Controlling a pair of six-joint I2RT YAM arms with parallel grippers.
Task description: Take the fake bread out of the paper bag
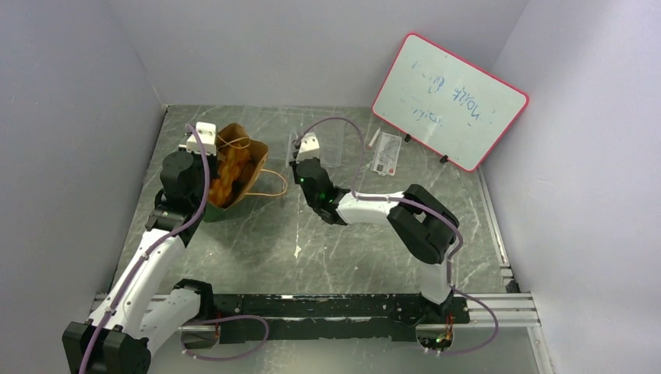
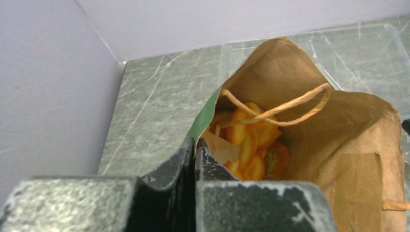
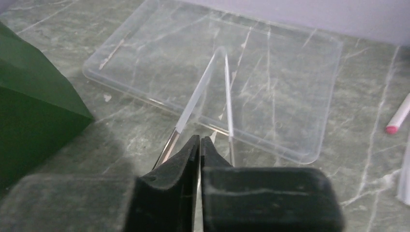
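Note:
The paper bag [image 1: 253, 152], green outside and brown inside, stands open at the table's left, fake bread [image 1: 228, 175] inside. In the left wrist view the bread [image 2: 249, 140] shows behind a twisted handle. My left gripper is shut on the bag's left rim. My right gripper hangs right of the bag, whose green side [image 3: 34, 111] fills the left of the right wrist view; its fingertips are close together, and thin shiny strips show beyond them, unclear whether held.
A clear plastic tray [image 3: 290, 96] lies at the back middle. Beside it are a marker [image 3: 399, 113] and a small case [image 1: 387, 153]. A whiteboard [image 1: 450, 97] stands at the back right. The front middle table is clear.

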